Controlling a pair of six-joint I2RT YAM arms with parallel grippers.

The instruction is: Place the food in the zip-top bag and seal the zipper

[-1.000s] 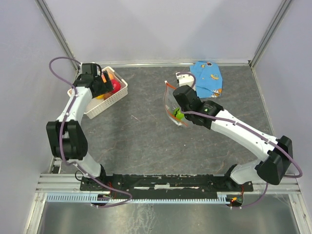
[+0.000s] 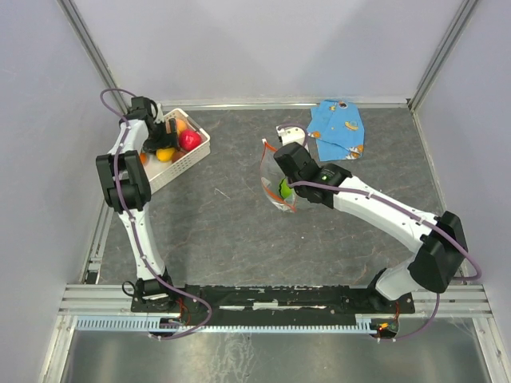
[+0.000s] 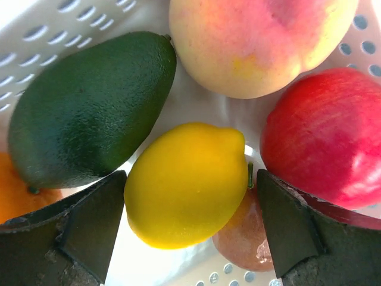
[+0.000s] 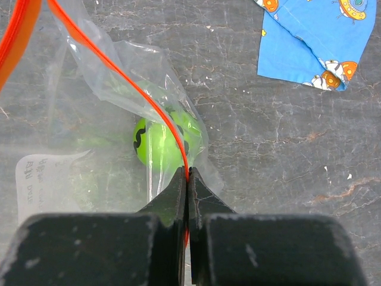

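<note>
My left gripper is down in the white fruit basket (image 2: 191, 164), part open, its fingers either side of a yellow lemon (image 3: 181, 187). An avocado (image 3: 89, 104), a peach (image 3: 256, 36), a red fruit (image 3: 327, 134) and an orange (image 3: 18, 196) lie around it. My right gripper is shut on the red-zippered rim of the clear zip top bag (image 4: 83, 173), holding it up at table centre. A green round item (image 4: 155, 143) lies inside the bag.
A folded blue cloth (image 2: 337, 132) lies at the back right. The dark table is clear between basket and bag and along its front middle.
My left gripper has swung over the basket and lowered around the lemon. The right arm has shifted slightly left with the bag's rim.
</note>
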